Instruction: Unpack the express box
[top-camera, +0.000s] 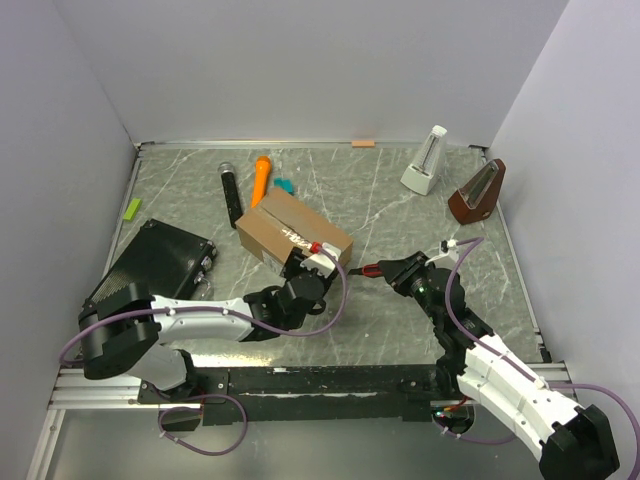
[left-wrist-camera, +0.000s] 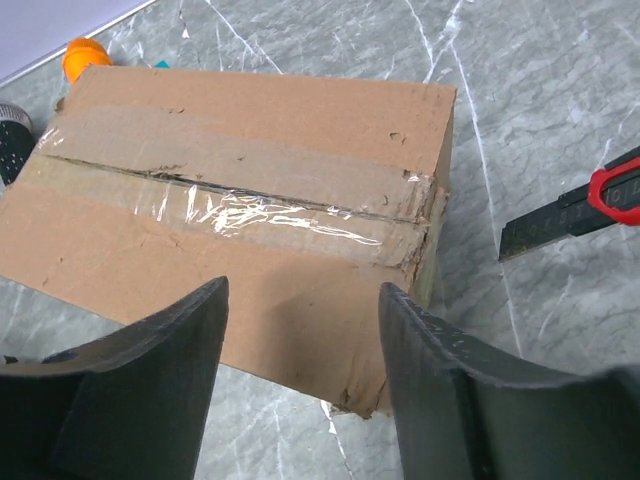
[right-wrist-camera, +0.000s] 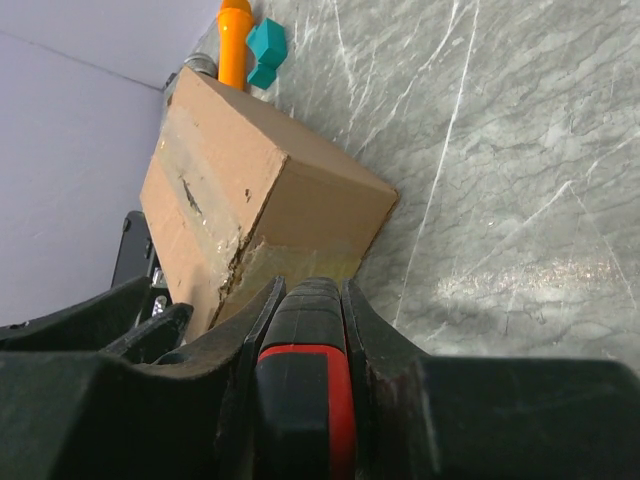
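A taped cardboard box (top-camera: 280, 219) lies closed on the marble table, its tape seam showing in the left wrist view (left-wrist-camera: 250, 170). My left gripper is over the near end of its top, fingers apart, nothing between them. My right gripper is shut on a red-handled box cutter, whose dark blade (left-wrist-camera: 535, 227) points toward the box's right end, apart from it in the left wrist view.
Around the box lie a black microphone (top-camera: 229, 193), orange microphone (top-camera: 261, 176), teal piece (top-camera: 283, 186), black case (top-camera: 150, 262) and green block (top-camera: 132, 208). White (top-camera: 424, 160) and brown (top-camera: 477, 193) metronomes stand back right. Table is clear right of the box.
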